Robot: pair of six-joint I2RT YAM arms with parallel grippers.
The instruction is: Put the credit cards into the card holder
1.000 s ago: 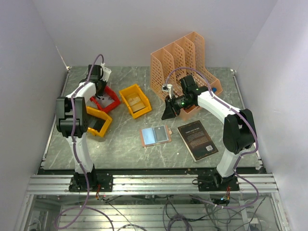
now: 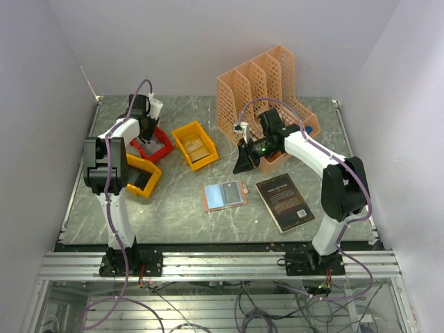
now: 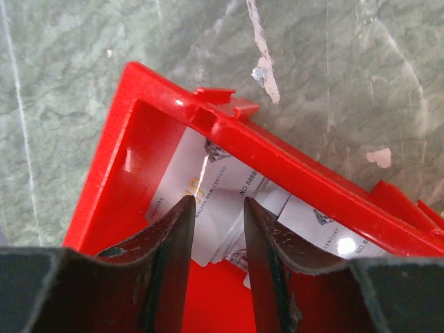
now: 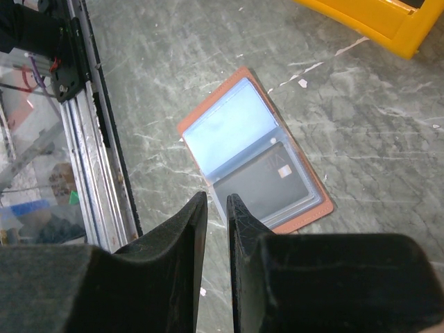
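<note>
White cards (image 3: 218,187) lie in the red tray (image 3: 104,159), one flat at its corner and others overlapping beside it. Just above them, my left gripper is partly open, its fingertips apart in front of the corner card and nothing held between them. From the top, this gripper (image 2: 147,137) is over the tray's back left part. The open card holder (image 4: 253,156), brown-edged with clear pockets, rests flat on the table at front centre (image 2: 224,195). Above and beyond it hangs my right gripper, narrowly open and empty.
Two yellow trays (image 2: 195,146) (image 2: 143,175) stand near the red one. A dark book (image 2: 285,201) lies right of the card holder. An orange rack (image 2: 257,90) stands behind the right arm. Bare table separates the left yellow tray from the card holder.
In the top view, my left gripper has shifted slightly right and toward the front over the red tray. The right arm, card holder and trays look unmoved.
</note>
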